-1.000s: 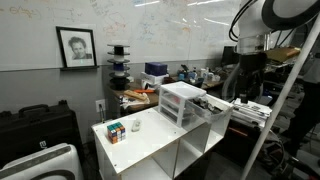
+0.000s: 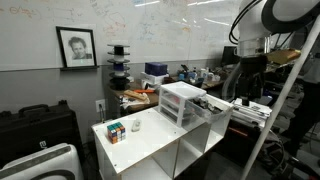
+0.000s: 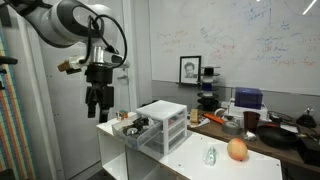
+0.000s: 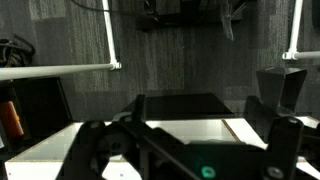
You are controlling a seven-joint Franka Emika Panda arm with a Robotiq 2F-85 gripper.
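My gripper stands open in the wrist view, its two dark fingers wide apart with nothing between them. Below it are dark floor and a white furniture edge (image 4: 70, 140). In exterior view 2 the gripper (image 3: 100, 112) hangs at the left, beside a white drawer unit (image 3: 165, 112). One clear drawer (image 3: 140, 133) of that unit is pulled out and holds dark items. A multicoloured cube (image 2: 116, 132) and a small pale object (image 2: 136, 126) rest on the white cabinet top (image 2: 150, 143). In exterior view 2 an orange round object (image 3: 237, 149) and a pale bottle-like object (image 3: 211, 156) are on the white surface.
Behind the cabinet, a wooden bench (image 3: 265, 142) carries a dark pan (image 3: 278, 136), containers and a blue box (image 3: 248, 97). A white pole (image 2: 283, 95) rises near the arm. The cabinet top is largely bare around the cube.
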